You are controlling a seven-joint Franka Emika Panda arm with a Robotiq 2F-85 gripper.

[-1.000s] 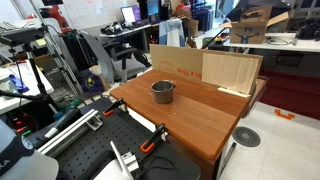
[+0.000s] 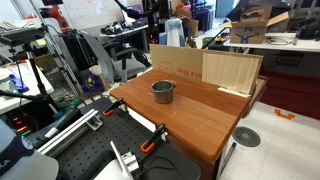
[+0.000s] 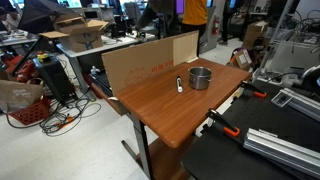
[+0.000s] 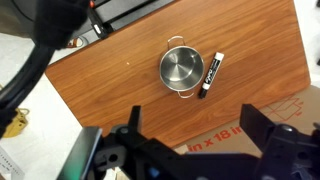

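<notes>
A small metal pot (image 2: 163, 92) with two side handles stands upright on the wooden table (image 2: 205, 120). From above, its inside (image 4: 182, 68) looks empty. A marker (image 4: 211, 75) with a white barrel and dark ends lies close beside the pot, apart from it; exterior view 2 shows the marker (image 3: 179, 84) on the table too. My gripper shows along the bottom of the wrist view, its dark fingers (image 4: 95, 152) spread wide with nothing between them. Pot and marker both lie beyond the fingertips.
An upright cardboard panel (image 3: 148, 63) closes off the table's back side. Dark rails and clamps with orange parts (image 2: 155, 138) line the near edge. Much of the tabletop to the right in exterior view 1 is clear.
Dark arm parts show at the upper left of exterior view 1 that were less visible before. Pot and table look unchanged.
</notes>
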